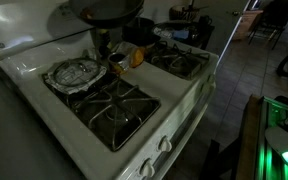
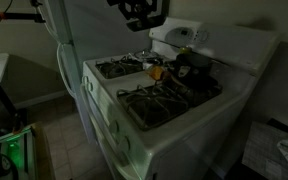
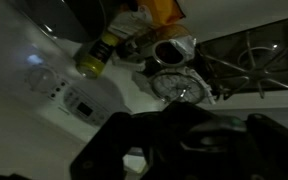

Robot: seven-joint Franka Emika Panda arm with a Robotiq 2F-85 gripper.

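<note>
A dark, rounded, pan-like object (image 1: 106, 10) hangs above the back left of the stove in exterior view 1, cut off by the top edge. My gripper (image 2: 139, 12), a black shape high over the stove in exterior view 2, is shut on this dark object; the contact itself is too dark to make out. Black shapes fill the bottom of the wrist view and hide the fingertips. Below are a foil-covered burner (image 1: 74, 75), an orange item (image 1: 136, 58) and a bottle with a yellow label (image 3: 96, 55).
A dark pot (image 1: 141, 32) stands at the back of the white stove (image 1: 134, 130). The front left grate (image 1: 117, 112) and far right grate (image 1: 179, 60) are bare. A small jar (image 3: 169, 50) stands among the items between the burners. Open floor (image 1: 224, 115) lies in front.
</note>
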